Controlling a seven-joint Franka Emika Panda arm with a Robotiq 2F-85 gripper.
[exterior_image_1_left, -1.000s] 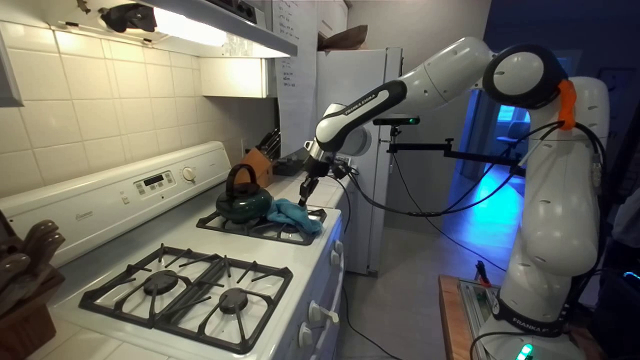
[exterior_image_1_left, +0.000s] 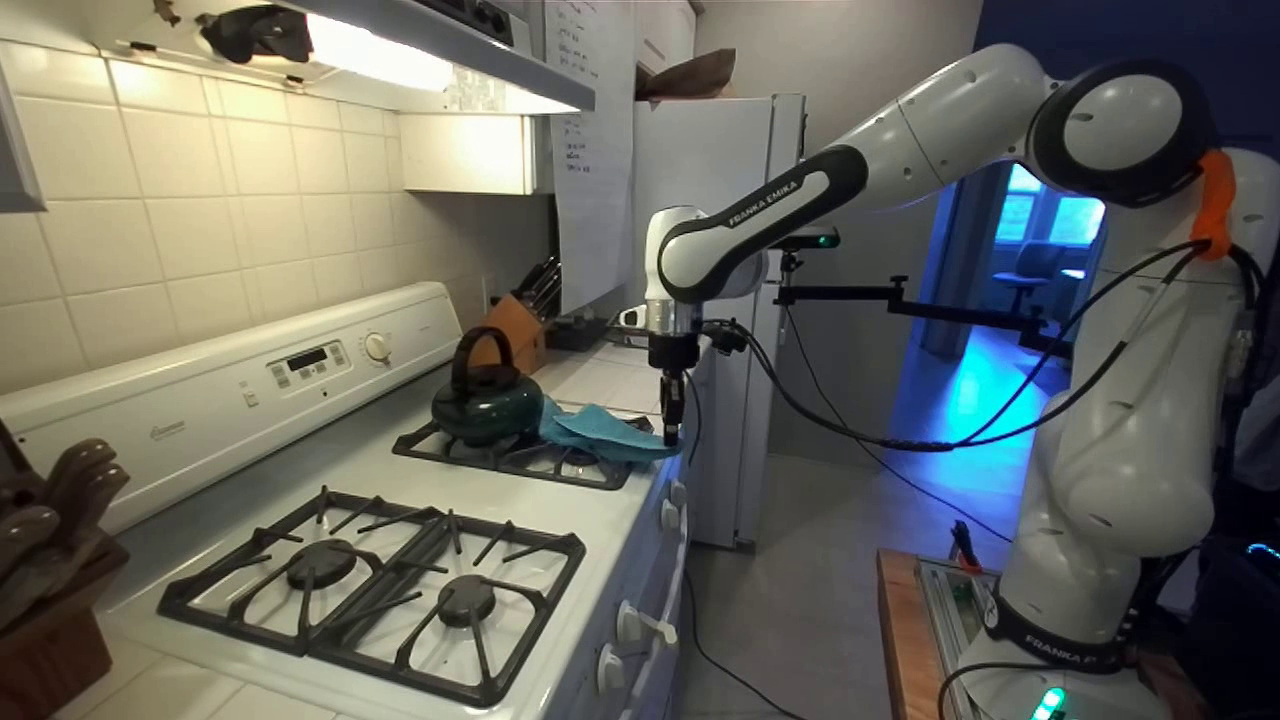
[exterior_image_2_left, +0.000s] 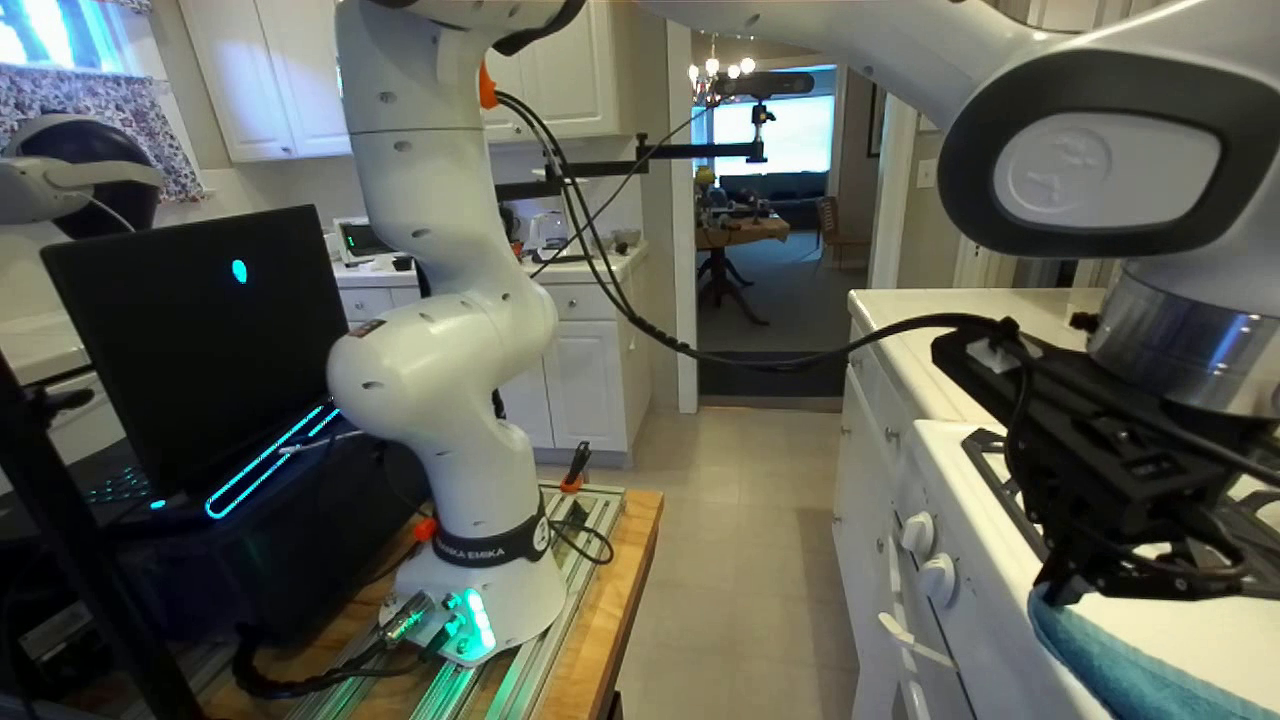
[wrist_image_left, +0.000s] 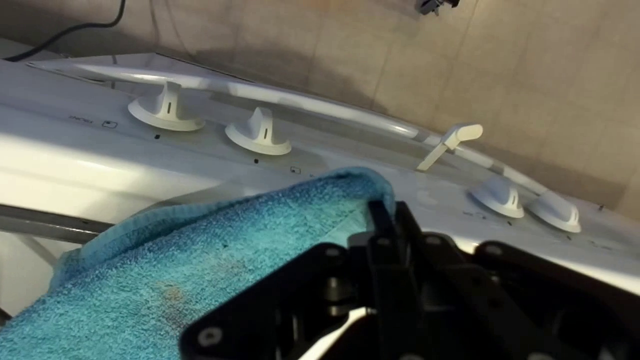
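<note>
A teal towel (exterior_image_1_left: 606, 432) lies over the rear-right burner grate beside the kettle, drawn out flat toward the stove's front edge. My gripper (exterior_image_1_left: 672, 434) points down at that edge, shut on the towel's corner. In the wrist view the towel (wrist_image_left: 240, 252) fills the lower left, its folded corner running into the closed fingers of the gripper. From the other side, in exterior view 2, the towel (exterior_image_2_left: 1128, 660) hangs beneath the dark gripper (exterior_image_2_left: 1062, 588). Its far end, by the kettle, is partly bunched.
A dark green kettle (exterior_image_1_left: 486, 408) stands on the grate close behind the towel. Stove knobs (wrist_image_left: 258, 133) and the oven handle (wrist_image_left: 312, 103) line the front. The nearer burner grate (exterior_image_1_left: 372, 588) is bare. Open floor (exterior_image_2_left: 744, 540) lies between stove and robot base.
My gripper has moved from over the grate to the stove's front edge and turned more upright. The towel's held corner came along, stretching the bunched cloth flatter.
</note>
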